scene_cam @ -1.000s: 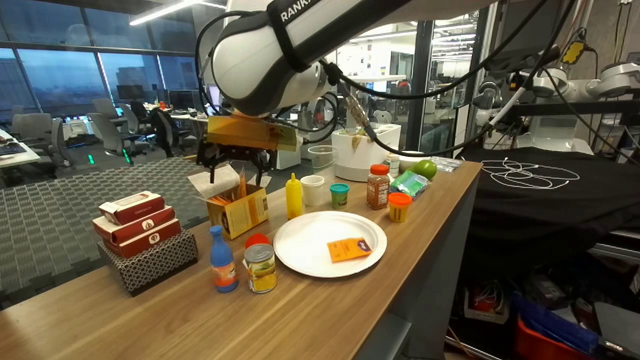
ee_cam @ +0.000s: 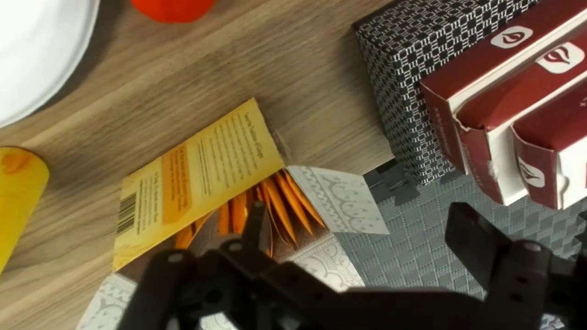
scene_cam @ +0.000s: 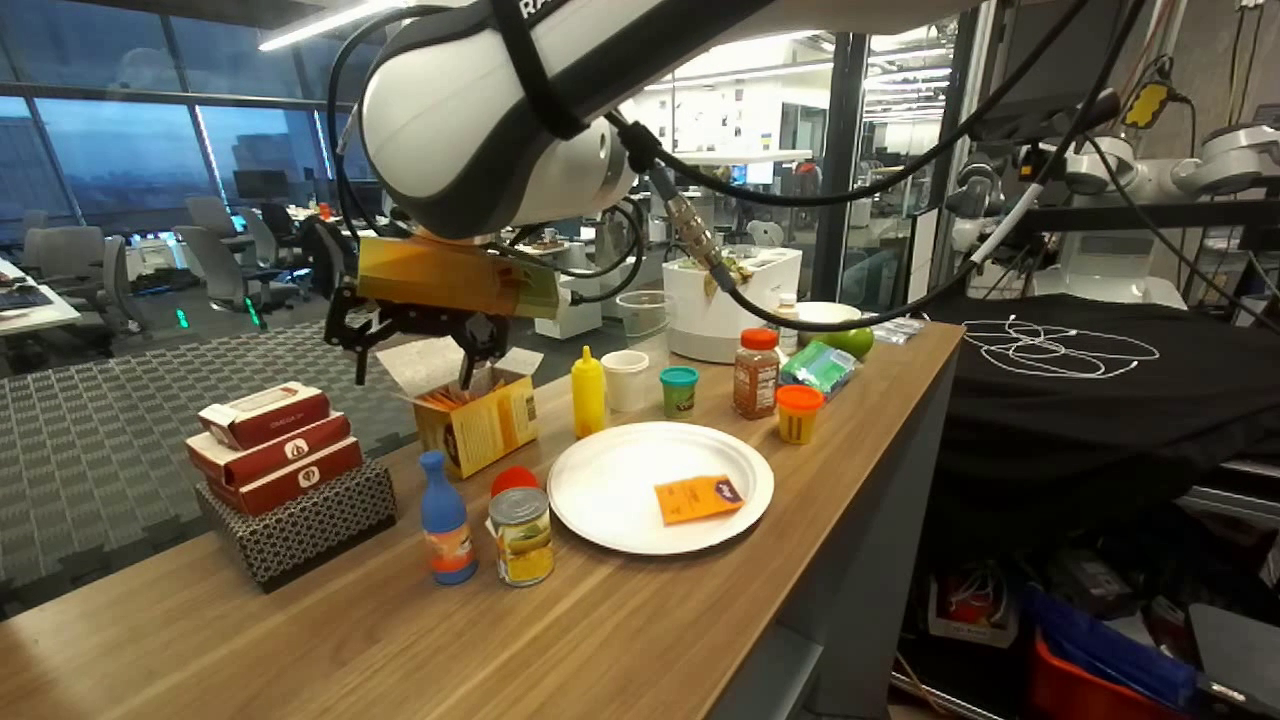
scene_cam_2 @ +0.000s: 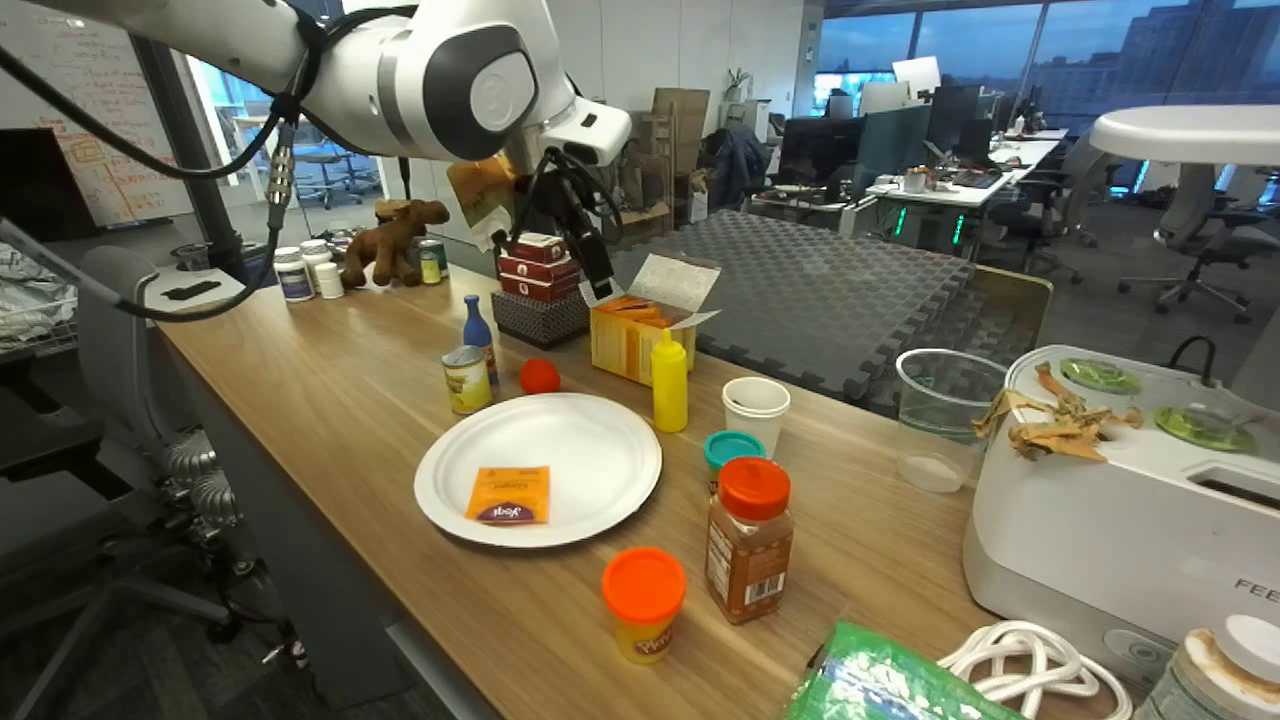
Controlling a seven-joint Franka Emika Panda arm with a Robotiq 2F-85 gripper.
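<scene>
A yellow tea box (scene_cam: 486, 426) stands on the table with its flaps up, and orange packets (ee_cam: 283, 206) are inside it. My gripper (scene_cam: 414, 370) is above the box and off to its left in exterior view 1, open, with nothing between its fingers. In the wrist view the left finger (ee_cam: 254, 222) overlaps the box opening, while the right finger (ee_cam: 473, 236) is over the floor. A single orange packet (scene_cam_2: 510, 496) lies flat on the white plate (scene_cam_2: 600, 450).
Stacked red boxes (scene_cam: 278, 438) rest on a patterned black box (scene_cam: 306, 516) left of the tea box. Near the plate stand a yellow squeeze bottle (scene_cam: 588, 396), a blue bottle (scene_cam: 444, 522) and a can (scene_cam: 522, 540). Bare table lies at the front.
In exterior view 1 my gripper has moved left, still open. An orange packet that stuck up above the tea box's opening no longer shows there. The plate and its packet are unchanged.
</scene>
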